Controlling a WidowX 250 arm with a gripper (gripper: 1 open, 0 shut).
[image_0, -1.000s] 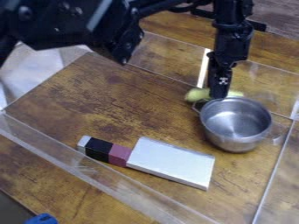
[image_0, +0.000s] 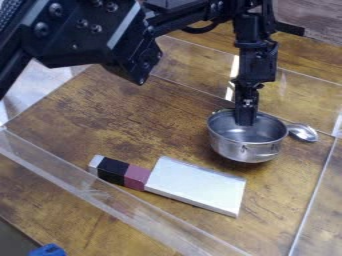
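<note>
My gripper (image_0: 245, 106) reaches down from the top of the view into the back of a steel pot (image_0: 243, 142) on the right of the wooden surface. Its fingertips are at or just inside the pot's back rim, and whatever is between them is too small and dark to make out. A shiny spoon-like piece (image_0: 301, 131) shows at the pot's right side. A cleaver (image_0: 191, 186) with a black and purple handle lies in front.
Clear walls or strips border the wooden surface (image_0: 94, 120), whose left middle is bare. A blue object (image_0: 47, 249) sits at the bottom left corner, outside the near strip.
My gripper has moved down toward the viewer, to the pot. The pot has shifted slightly, and the yellow-green object seen behind it earlier is no longer visible.
</note>
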